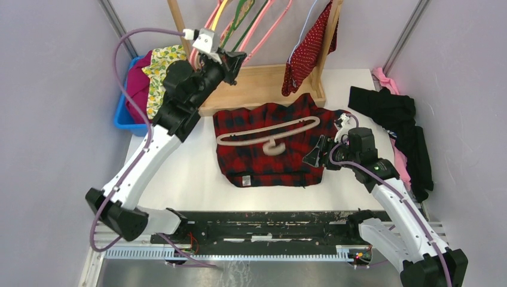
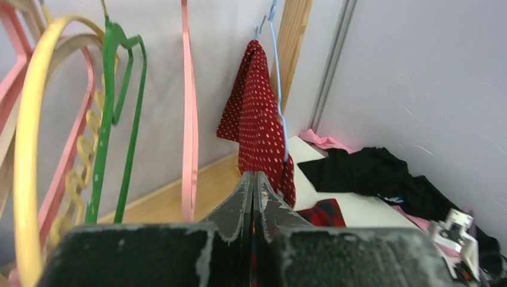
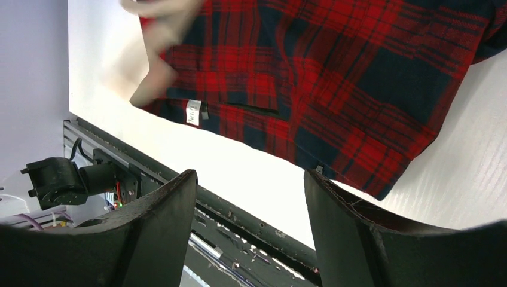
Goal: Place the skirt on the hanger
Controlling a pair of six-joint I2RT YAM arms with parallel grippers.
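Observation:
The red-and-navy plaid skirt (image 1: 239,164) is spread on the white table, its pale tag toward the front edge. Over its middle, apart from both grippers, is a beige hanger (image 1: 266,141); in the right wrist view this hanger (image 3: 156,39) is blurred, and I cannot tell whether it touches the cloth. High at the back left, my left gripper is shut, with nothing showing between its fingers. My right gripper is open and empty, near the skirt's right front corner.
A wooden rack (image 1: 263,81) behind the skirt carries pink, green and yellow hangers and a dotted red cloth (image 1: 308,54). A blue bin (image 1: 122,119) stands left. Black clothing (image 1: 388,110) lies right. The front table strip is clear.

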